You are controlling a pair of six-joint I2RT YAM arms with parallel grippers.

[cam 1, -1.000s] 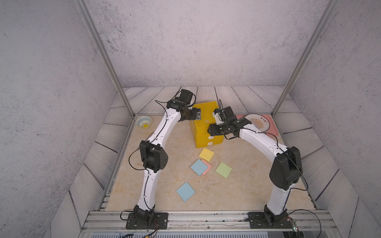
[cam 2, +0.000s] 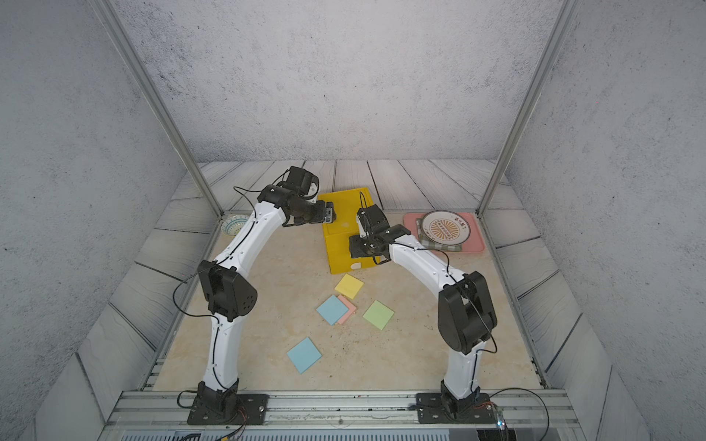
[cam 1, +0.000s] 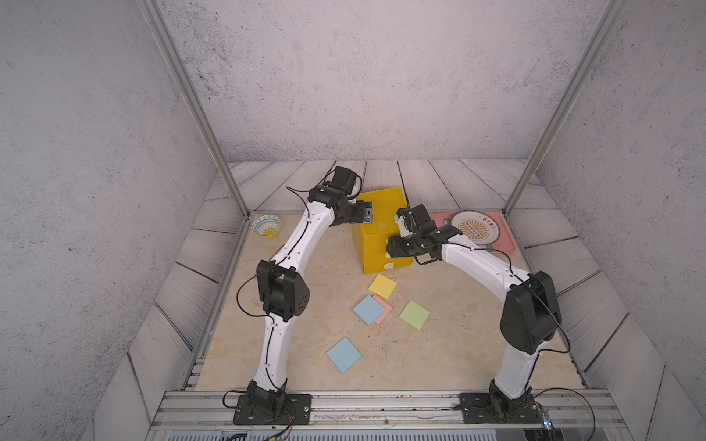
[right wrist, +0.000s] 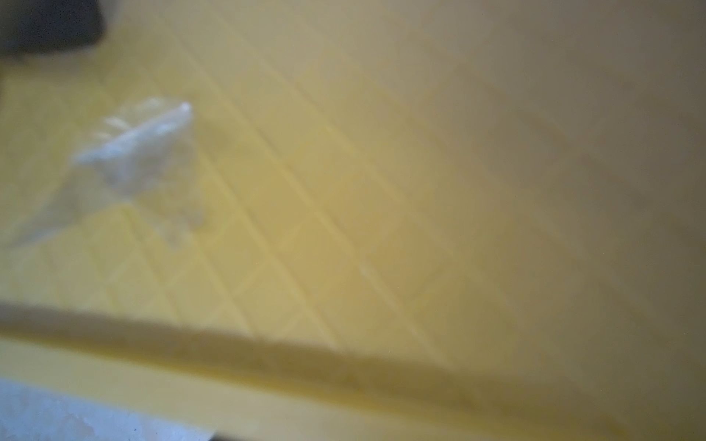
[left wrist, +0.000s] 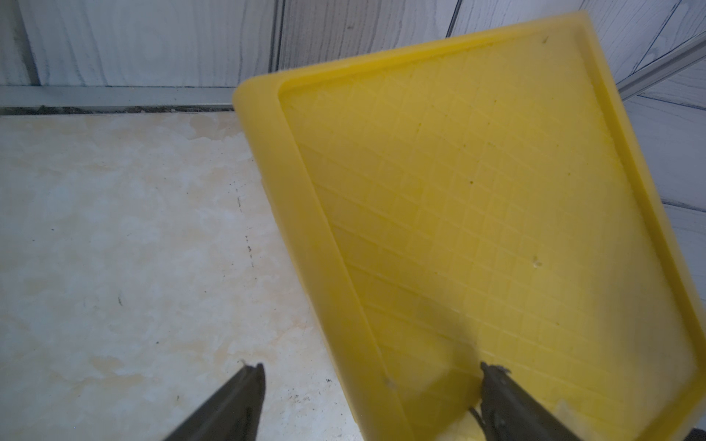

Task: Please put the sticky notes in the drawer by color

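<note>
The yellow drawer box (cam 1: pixel 376 258) stands at the back centre with white patches on its front. My left gripper is open at the box's left edge, one finger (left wrist: pixel 234 404) outside it and the other over its top. My right gripper (cam 1: pixel 391 246) is at the box's upper front, hiding part of it. How its fingers stand does not show; the right wrist view is blurred, with yellow plastic filling most of it. In front lie a yellow note pad (cam 1: pixel 382 286), a blue pad (cam 1: pixel 369 309) overlapping a pink pad (cam 1: pixel 384 311), a green pad (cam 1: pixel 414 314) and another blue pad (cam 1: pixel 344 355).
At the back left stands a patterned bowl (cam 1: pixel 266 225). A round plate (cam 1: pixel 476 228) rests on a pink mat (cam 1: pixel 506 241) at the back right. Table on both sides of the notes is clear. A clear plastic scrap (right wrist: pixel 139 158) shows against the yellow surface.
My right gripper has shifted slightly over the box's front and sits a little lower, covering more of the upper white patch. The left arm and the notes look unmoved.
</note>
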